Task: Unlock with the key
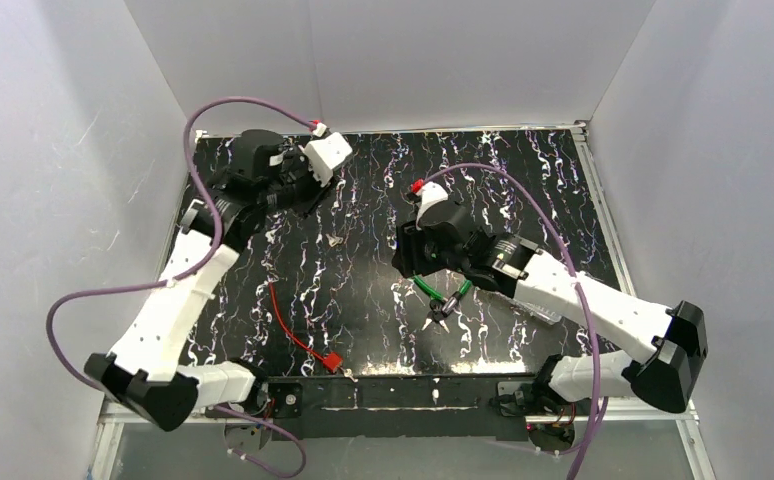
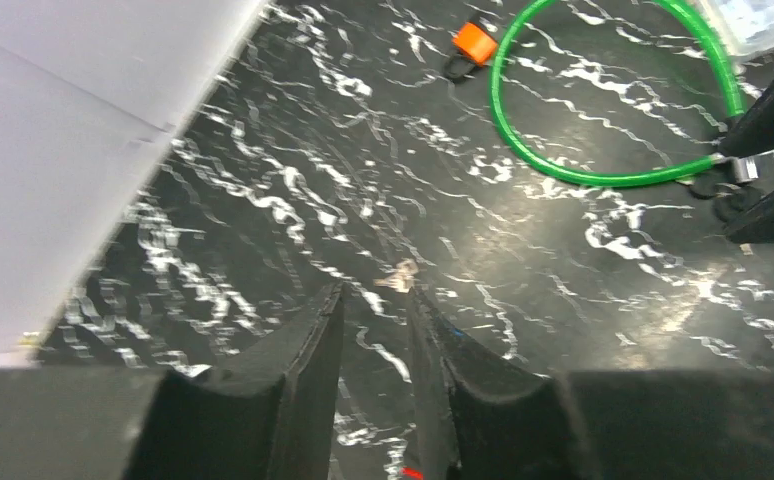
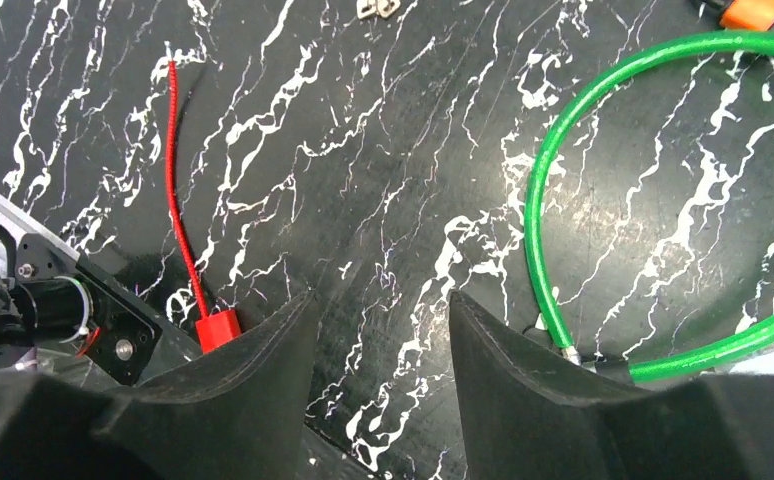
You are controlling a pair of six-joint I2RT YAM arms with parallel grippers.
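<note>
A small pair of pale metal keys (image 1: 335, 240) lies on the dark marbled table between the two arms. My left gripper hangs above and behind them, fingers parted with a narrow gap and nothing held. Wider apart are the fingers of my right gripper, also empty. Under and beside the right gripper lies a green cable lock (image 3: 535, 215), looped on the table, its end partly hidden in the top view. A red cable (image 1: 285, 322) ending in a red lock body (image 1: 332, 362) rests near the front edge, small bits of metal beside it.
An orange and black piece (image 2: 475, 42) lies against the green loop. A clear plastic box (image 1: 538, 311) sits partly under the right arm. Grey walls close in the back and sides. Open table surrounds the keys.
</note>
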